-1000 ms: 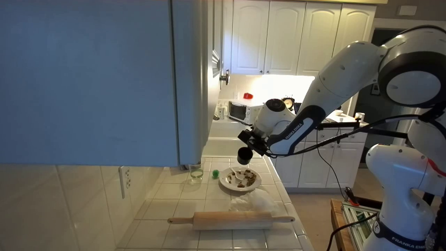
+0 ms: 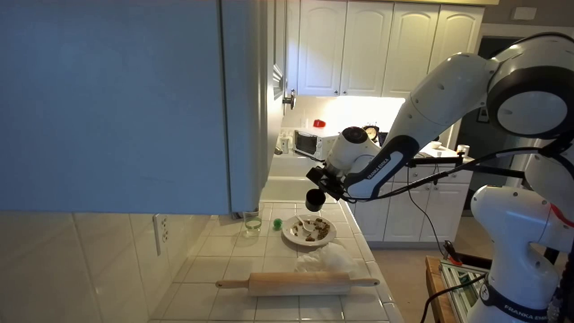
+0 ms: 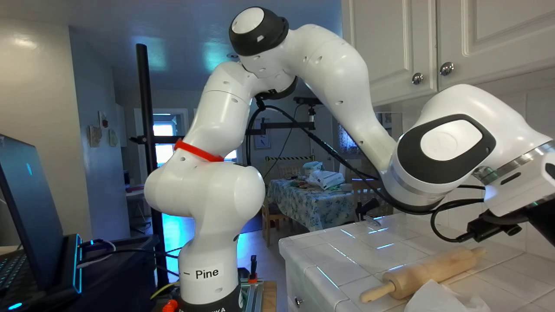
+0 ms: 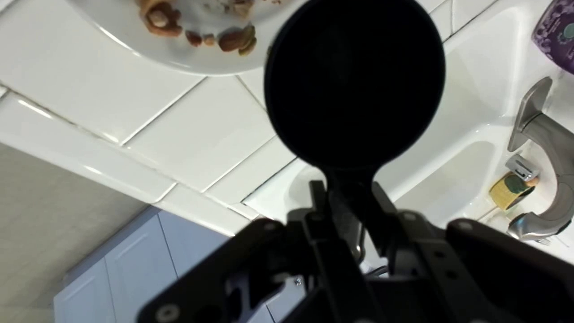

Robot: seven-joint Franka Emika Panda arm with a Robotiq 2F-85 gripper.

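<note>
A round black cup with a handle (image 4: 355, 80), perhaps a measuring cup, hangs in the air above the counter; its inside is too dark to read. My gripper is shut on the handle, one finger on each side of it. Exterior view 1 has the black cup (image 2: 315, 199) just beyond and above a white plate (image 2: 288, 232). On that plate lie a white spoon (image 2: 306, 225) and scattered brown food pieces (image 2: 323, 230), which look like nuts in the wrist view. Exterior view 2 cuts off the fingers and the cup.
A wooden rolling pin (image 2: 298, 283) lies across the near counter, with a crumpled white bag (image 2: 331, 258) behind it. Left of the plate are a green item (image 2: 277, 223) and a clear glass (image 2: 252, 224). The sink's faucet (image 4: 554, 156) and a cabinet (image 2: 245, 107) border the space.
</note>
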